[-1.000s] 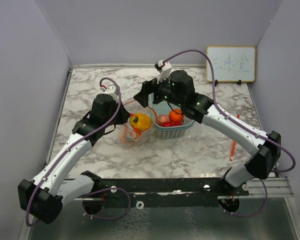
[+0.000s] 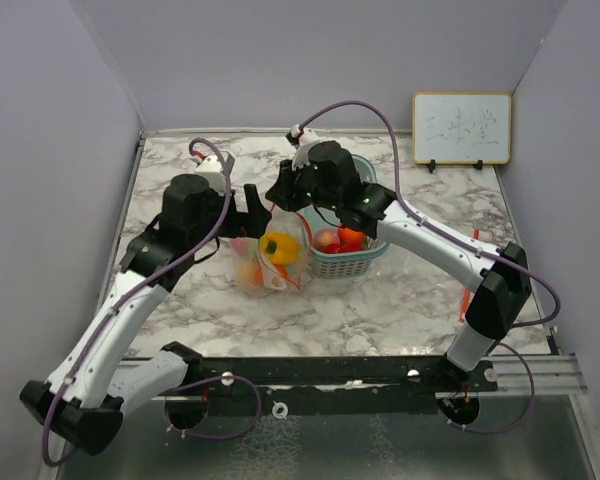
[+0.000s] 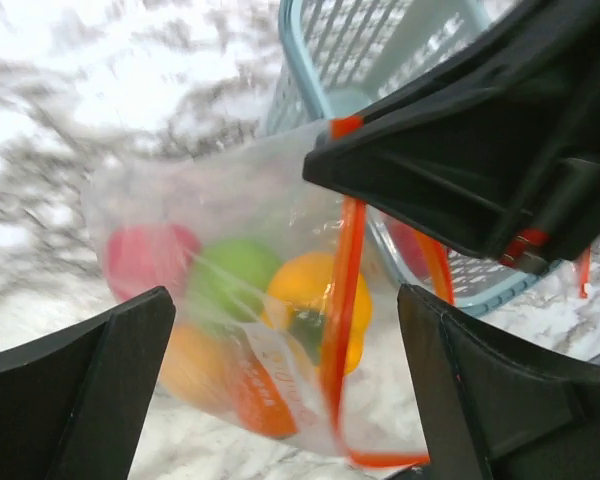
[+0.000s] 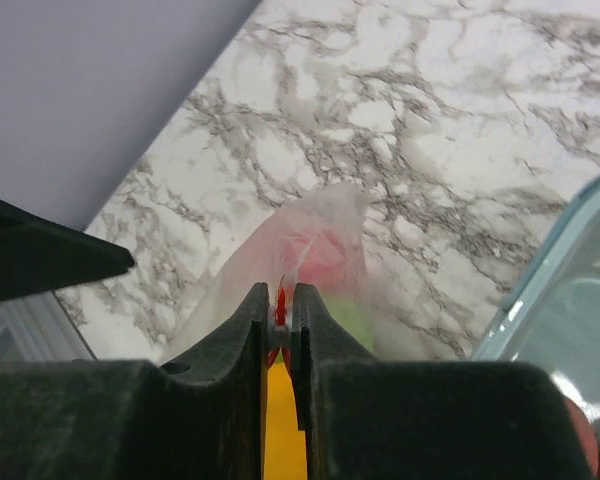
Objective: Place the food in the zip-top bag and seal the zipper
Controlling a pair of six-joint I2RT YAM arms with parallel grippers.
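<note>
The clear zip bag [image 3: 150, 190] has an orange zipper edge [image 3: 342, 290]. Inside it lie a yellow pepper [image 2: 278, 248], a green item [image 3: 235, 278], a pink item [image 3: 145, 258] and orange food [image 3: 260, 400]. My right gripper is shut on the bag's orange zipper edge, seen close in the right wrist view. My left gripper stands open over the bag's left side, the bag and food showing beyond its spread fingers [image 3: 90, 370].
A light blue basket [image 2: 345, 266] stands right of the bag, holding red and orange food [image 2: 351, 237]. Behind it at right is a whiteboard [image 2: 462, 128]. Bare marble table [image 2: 220, 310] lies in front of the bag.
The right gripper moved left and its fingers closed on the bag's edge. The left gripper, earlier shut at the bag's left edge, has opened and shifted slightly up and left.
</note>
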